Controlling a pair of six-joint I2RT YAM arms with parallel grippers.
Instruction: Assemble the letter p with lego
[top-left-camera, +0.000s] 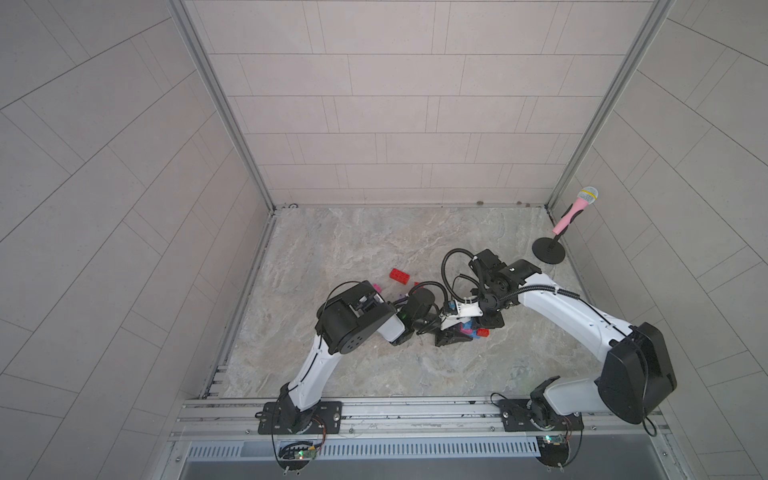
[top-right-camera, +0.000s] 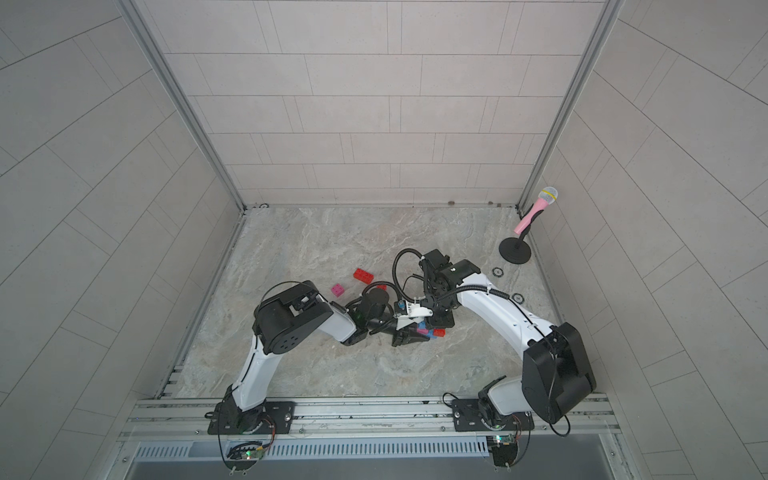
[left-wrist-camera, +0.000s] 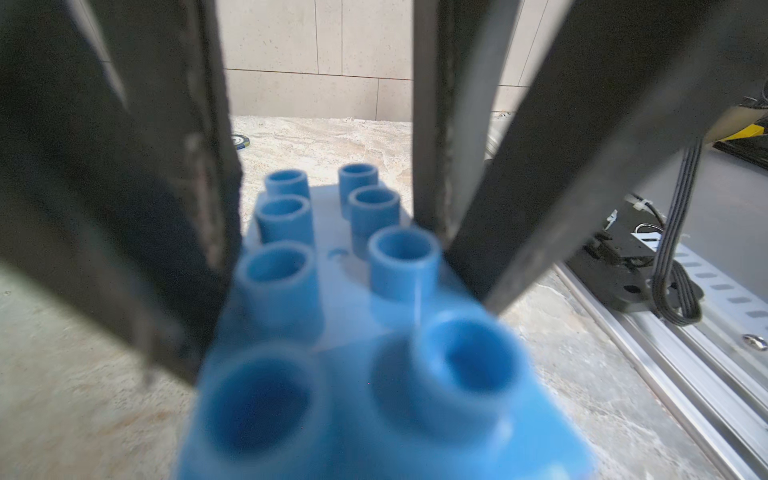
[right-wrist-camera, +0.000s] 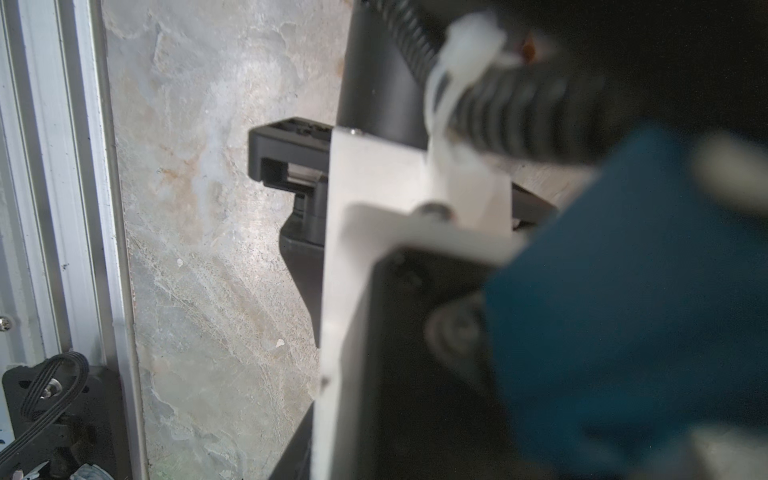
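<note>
A long blue brick (left-wrist-camera: 340, 256), studs up, runs between the dark fingers of my left gripper, which is shut on it. In the top left view the left gripper (top-left-camera: 457, 336) is low over the table. Beside it show parts of a pink brick (top-left-camera: 465, 329), a blue brick and a red brick (top-left-camera: 483, 332), mostly covered by the arms. My right gripper (top-left-camera: 485, 318) hangs over them, close against the left one. A blurred dark blue shape (right-wrist-camera: 632, 312) fills the right wrist view's right side; the right fingers are hidden.
Loose red brick (top-right-camera: 363, 275) and pink brick (top-right-camera: 338, 289) lie behind the left arm; another red piece is partly hidden there. A pink microphone on a black stand (top-left-camera: 549, 250) is at the far right. The back and front left of the table are clear.
</note>
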